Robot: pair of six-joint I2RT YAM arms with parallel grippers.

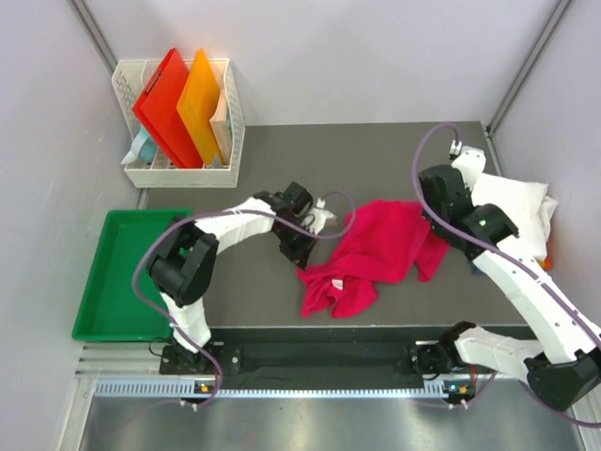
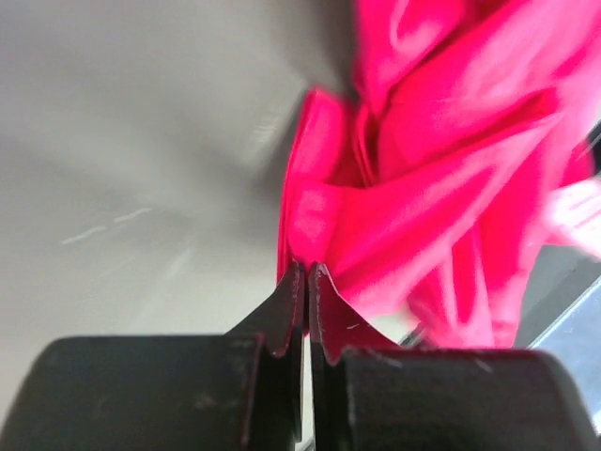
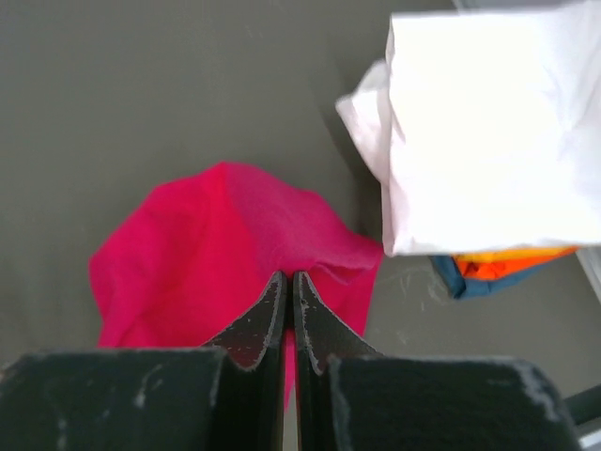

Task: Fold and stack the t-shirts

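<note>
A crumpled red t-shirt [image 1: 380, 242] lies across the middle of the grey table, its white tag [image 1: 337, 284] near the lower left part. My left gripper [image 1: 301, 267] is at the shirt's left corner; in the left wrist view, its fingertips [image 2: 297, 280] are shut on a thin edge of the red cloth. At the shirt's right end my right gripper is shut, with a red fold meeting its tips. The right arm hides that end from above. Folded white cloth [image 3: 488, 132] rests on a stack at the right, over orange cloth [image 3: 488, 268] and blue cloth [image 3: 479, 286].
A green tray [image 1: 86, 282] stands at the left. Behind it is a white basket [image 1: 178, 177] holding a red folder [image 1: 167, 108] and a yellow folder [image 1: 199, 105]. Bare table [image 1: 319, 155] shows behind the shirt.
</note>
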